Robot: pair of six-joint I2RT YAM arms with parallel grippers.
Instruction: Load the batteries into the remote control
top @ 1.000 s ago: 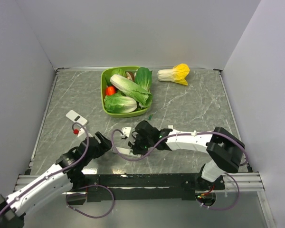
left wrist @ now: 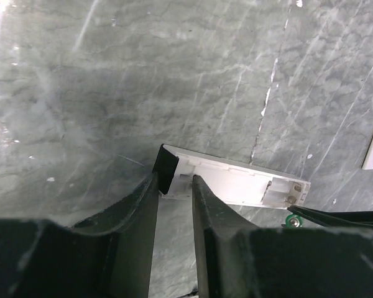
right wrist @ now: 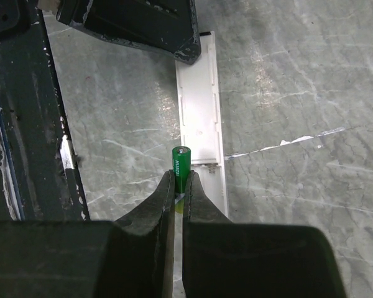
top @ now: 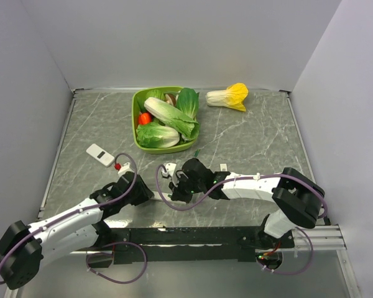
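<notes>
The white remote control [left wrist: 236, 180] lies with its open battery side facing up, its long empty tray showing. My left gripper is shut on the remote's left end, one finger at the dark end face and the other over the tray. A green battery [right wrist: 181, 166] is pinched upright in my right gripper, which is shut on it, over the end of the remote away from the left gripper. In the left wrist view only the battery's round end [left wrist: 293, 220] shows beside the remote's right end. Whether the battery touches the remote, I cannot tell.
A second white handset [top: 100, 154] lies to the left, and a small white piece [top: 223, 167] right of centre. Behind stand a green basket [top: 165, 150] of vegetables and a yellow-wrapped cabbage [top: 229, 97]. Bare table stretches at right.
My left arm has swung right and forward, its gripper going from apart from the remote to its left end. The right gripper has hardly moved.
</notes>
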